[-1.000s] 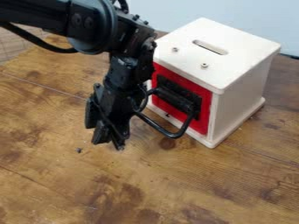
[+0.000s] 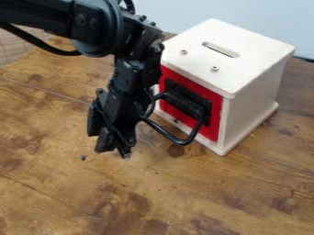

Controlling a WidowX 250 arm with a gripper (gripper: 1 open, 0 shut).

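Observation:
My black gripper [image 2: 113, 138] points down just above the wooden table, left of a white wooden box [image 2: 245, 83]. Whether its fingers are open or shut is hard to make out against the dark housing. The box has a slot and screws on top, and a red front face [image 2: 211, 128] with a black fitting mounted on it, partly behind its own looped handle.
The wooden table [image 2: 147, 197] is clear in front and to the left. A pale wall stands behind the box at the back right. The arm and its cables cover the upper left of the view.

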